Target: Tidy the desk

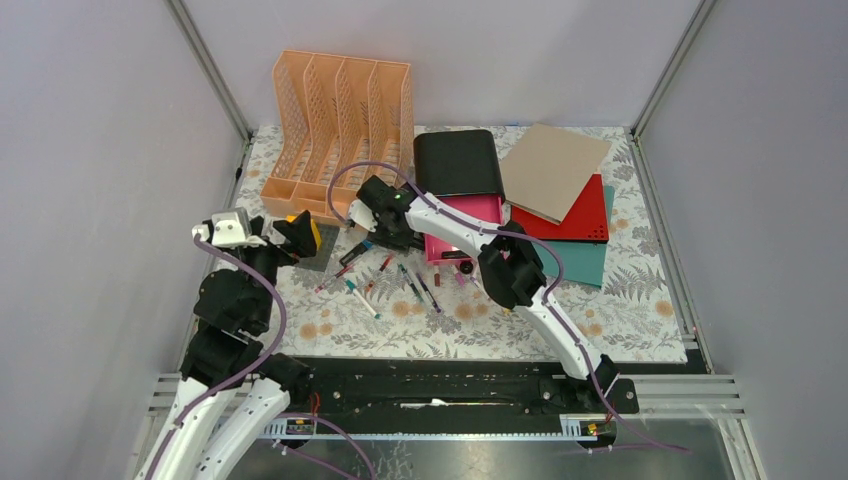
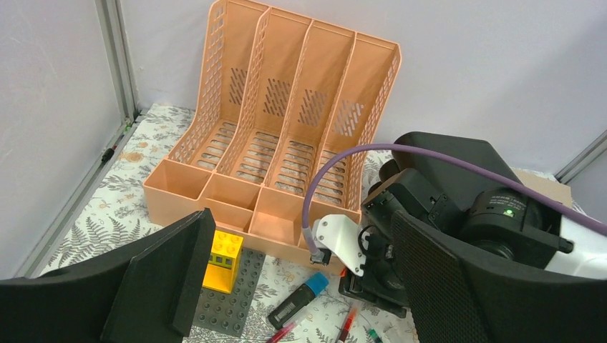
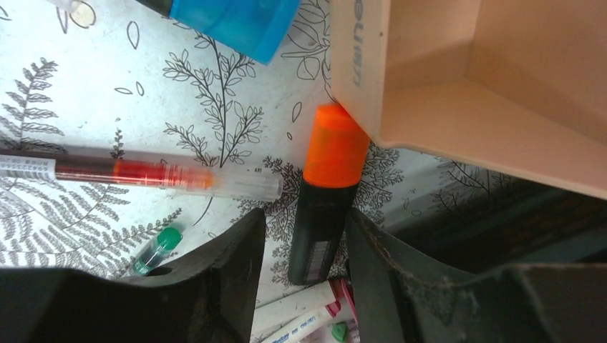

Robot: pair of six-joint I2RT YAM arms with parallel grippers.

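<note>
My right gripper is low over the desk, its part-open fingers around the lower end of an orange-capped black marker (image 3: pixel 335 146), which lies against the peach organizer (image 3: pixel 444 107). A red pen (image 3: pixel 143 171) and a blue-capped marker (image 3: pixel 236 21) lie nearby. In the left wrist view my open left gripper hangs in front of the organizer (image 2: pixel 186 207), with nothing held; below it are a yellow brick (image 2: pixel 225 250) on a grey plate (image 2: pixel 232 307) and the blue-capped marker (image 2: pixel 293 304). Whether the right fingers touch the orange marker is unclear.
A black-lidded box (image 1: pixel 455 160) with pink interior (image 1: pixel 470 210) stands beside the organizer. Red (image 1: pixel 580 215), teal (image 1: pixel 590 265) and beige (image 1: pixel 555 165) folders lie at the right. Loose pens are scattered centrally; the front desk strip is fairly clear.
</note>
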